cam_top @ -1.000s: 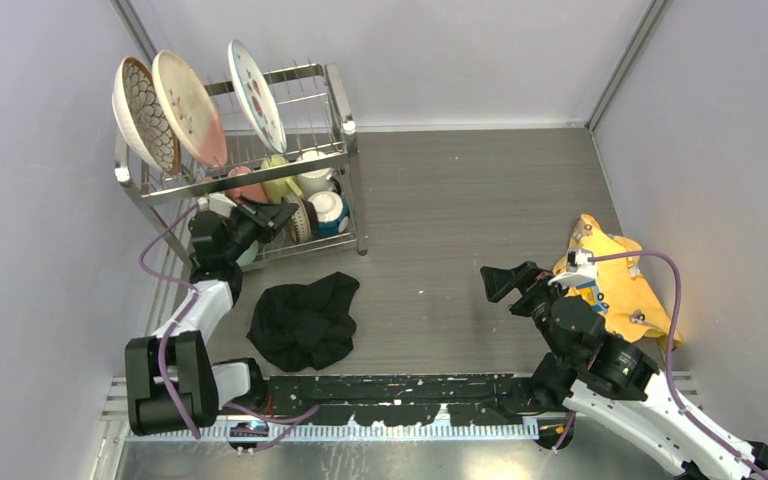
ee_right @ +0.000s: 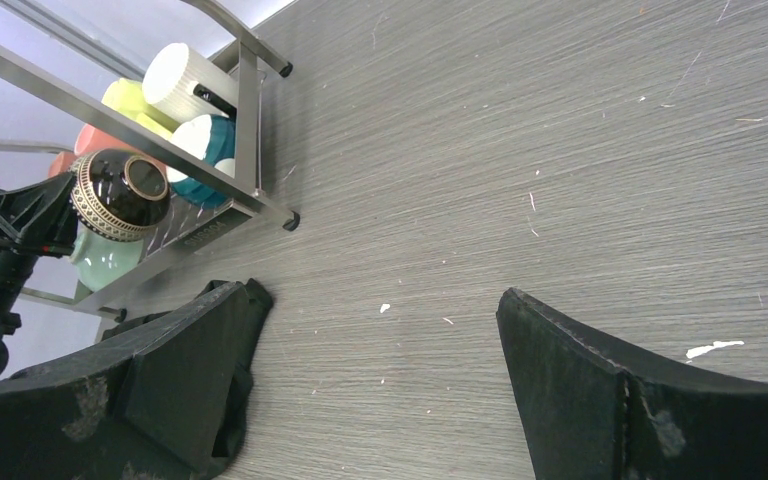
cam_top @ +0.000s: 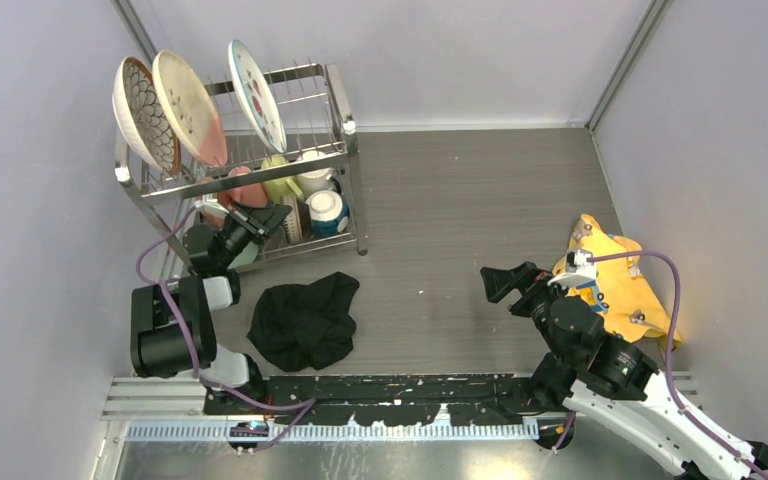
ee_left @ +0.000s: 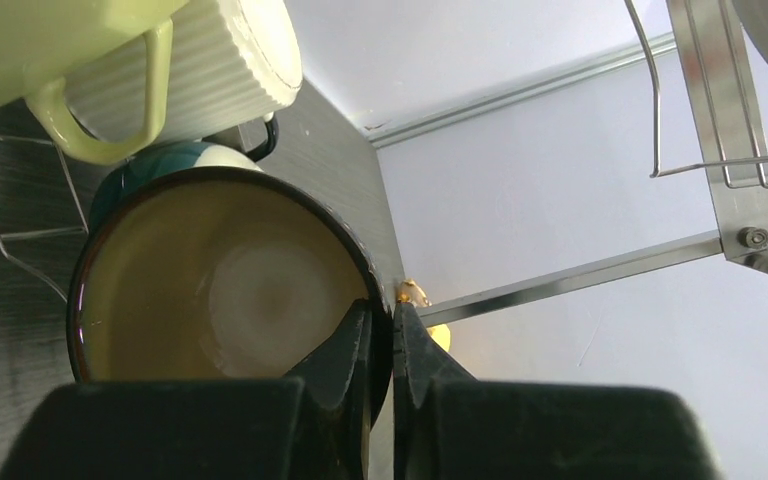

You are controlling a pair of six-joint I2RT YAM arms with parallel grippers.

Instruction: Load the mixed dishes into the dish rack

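Note:
The steel dish rack (cam_top: 326, 158) holds three plates and bowls upright on top, including a floral plate (cam_top: 257, 97). On its lower tier sit pink, yellow-green (ee_left: 100, 130), white (ee_right: 185, 85) and teal (ee_right: 200, 150) cups, plus a mint piece (ee_right: 105, 260). My left gripper is shut on the rim of a dark bowl (ee_left: 220, 270) with a patterned outside, in the lower tier beside those cups. My right gripper (cam_top: 500, 275) stands open and empty at the right, over the floor.
A crumpled black cloth (cam_top: 302, 322) lies in front of the rack. A yellow cloth (cam_top: 625, 295) lies at the right edge, behind the right arm. The middle and back right of the floor (cam_top: 460, 200) are clear. Walls bound the sides and back.
My left arm's lower links have shifted slightly, and its gripper with the bowl has moved a little toward the front left. The right arm has not moved.

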